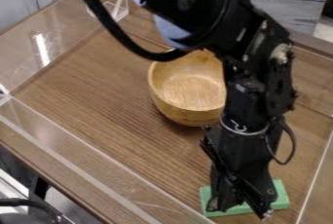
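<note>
My black gripper [240, 184] reaches down at the lower right over a flat green object [208, 201], which lies on the wooden surface near the front edge. The fingers sit on or just over it and hide its middle; whether anything is between them cannot be made out. A wooden bowl [176, 93] stands behind the gripper, partly hidden by the arm.
The wooden tabletop [92, 92] is clear to the left of the bowl. Clear plastic edges [72, 169] run along the left and front. A clear object stands at the back left.
</note>
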